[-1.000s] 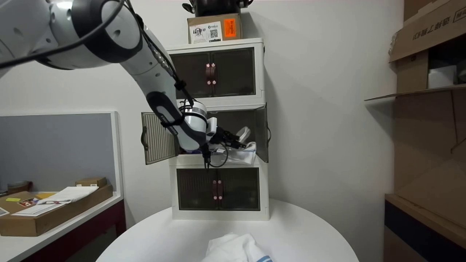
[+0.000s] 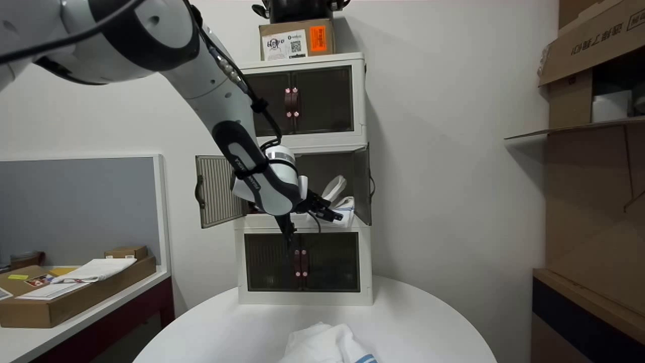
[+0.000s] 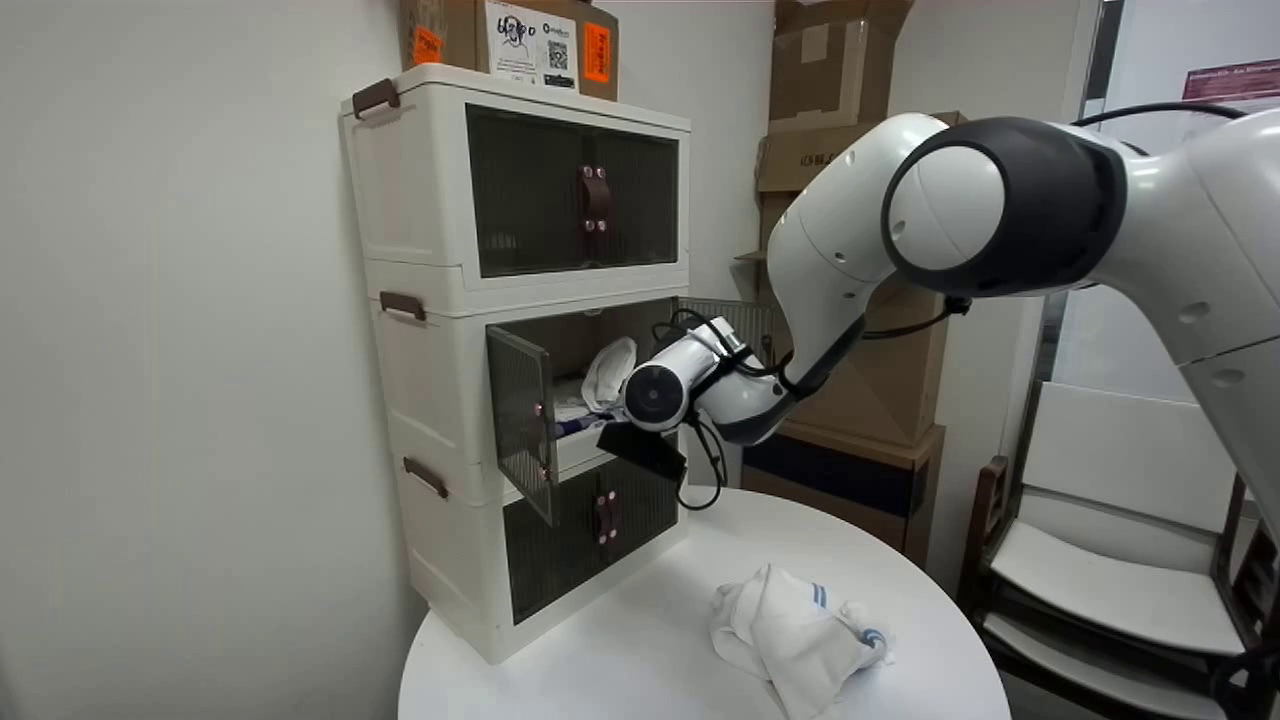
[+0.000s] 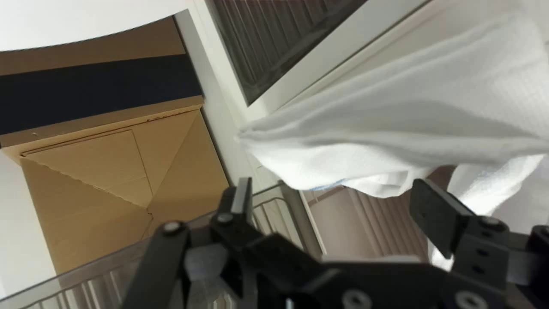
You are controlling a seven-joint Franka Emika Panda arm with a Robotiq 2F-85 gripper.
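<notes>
A white cloth (image 4: 401, 118) with a trace of blue lies bunched over the front edge of the middle cabinet (image 3: 588, 450), whose two doors stand swung outward. Part of this cloth (image 2: 345, 213) shows at the right of the opening in exterior view 1. My gripper is open at the cabinet front, its fingers well apart. The cloth reaches behind the right finger (image 4: 440, 219) in the wrist view; no cloth is visibly pinched. A second white cloth (image 3: 792, 636) with blue stripes lies crumpled on the round white table (image 3: 540, 684).
The open left door (image 2: 220, 190) and right door (image 2: 362, 184) flank the arm. Inside the compartment is a white rounded item (image 3: 609, 374). The upper cabinet (image 2: 302, 100) and lower cabinet (image 2: 302, 261) are closed. Much of the tabletop is bare.
In exterior view 1 the arm's wrist and gripper have shifted right and slightly down, covering more of the cloth at the opening. Doors and table cloth look unchanged.
</notes>
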